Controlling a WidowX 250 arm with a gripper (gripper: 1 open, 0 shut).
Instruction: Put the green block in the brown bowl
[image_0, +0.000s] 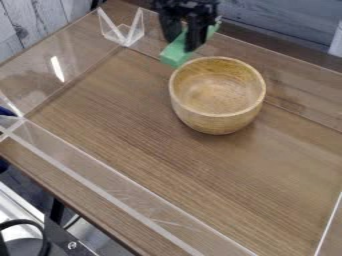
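Observation:
The green block (175, 54) is held tilted at the upper middle of the view, just beyond the left part of the bowl's far rim. My dark gripper (186, 36) is shut on its upper part, though the fingers are blurred. Lower right of the block stands the round brown bowl (215, 118), upright, and the part of its inside that shows is empty. From this angle the block's lower end appears close to the rim, and I cannot tell its height above it.
A clear plastic V-shaped piece (122, 30) is at the far left of the wooden table (160, 165). Clear plastic edging (100, 180) runs along the near left side. Black cables (27, 228) lie at the lower left corner. The table's front and right are bare.

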